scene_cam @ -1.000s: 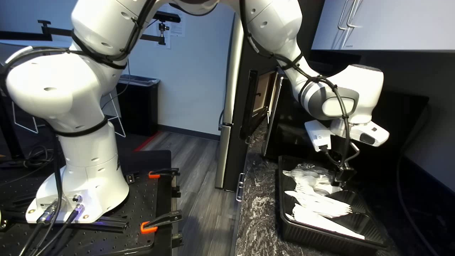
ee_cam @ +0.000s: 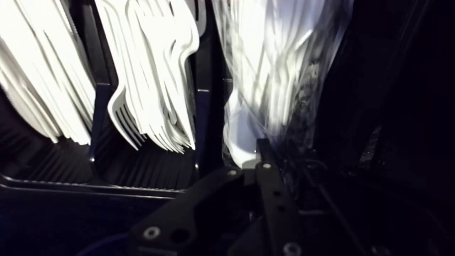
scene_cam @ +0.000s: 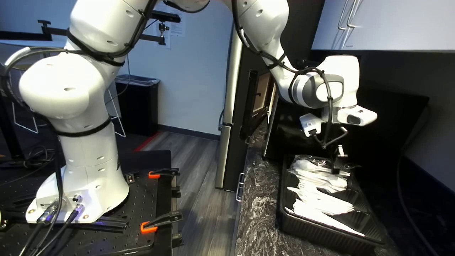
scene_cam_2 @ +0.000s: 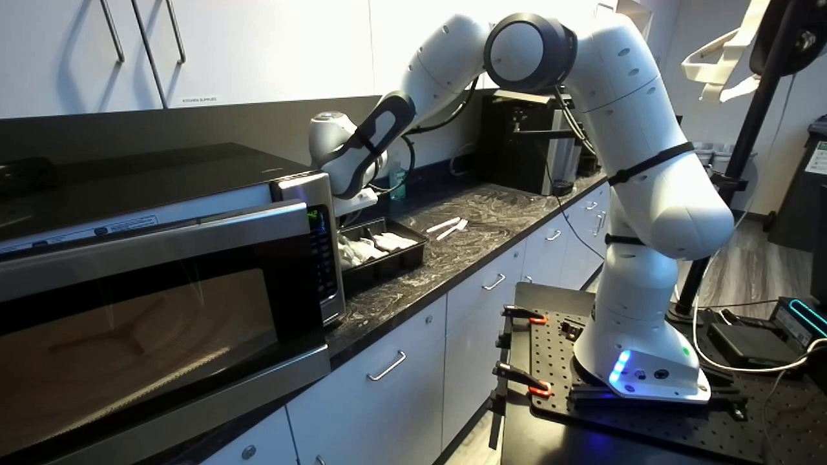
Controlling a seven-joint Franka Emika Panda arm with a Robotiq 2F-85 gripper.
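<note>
A black divided tray [scene_cam: 298, 224] of white plastic cutlery stands on the counter. Over its far section, my gripper [scene_cam: 337, 164] points down. The wrist view shows the gripper shut on the end of a clear plastic bag of white cutlery. A spoon lies in the clear plastic bag [ee_cam: 294, 64] with more white cutlery inside; the fingers pinch its film. White forks [ee_cam: 158, 76] fill the middle section, and white knives [ee_cam: 47, 72] the one at left. From the other side, the tray [scene_cam_2: 395, 267] shows, but the fingers are hidden.
Two white utensils [scene_cam_2: 448, 227] lie on the bare marbled counter [scene_cam_2: 496, 205] beyond the tray. A microwave [scene_cam_2: 155, 310] with its door open stands close by the tray. White cabinets [scene_cam: 384, 25] hang above.
My gripper has risen and shifted toward the tray's far end. White cutlery in the far section now sits higher and more spread out. The tray itself looks nearly unmoved.
</note>
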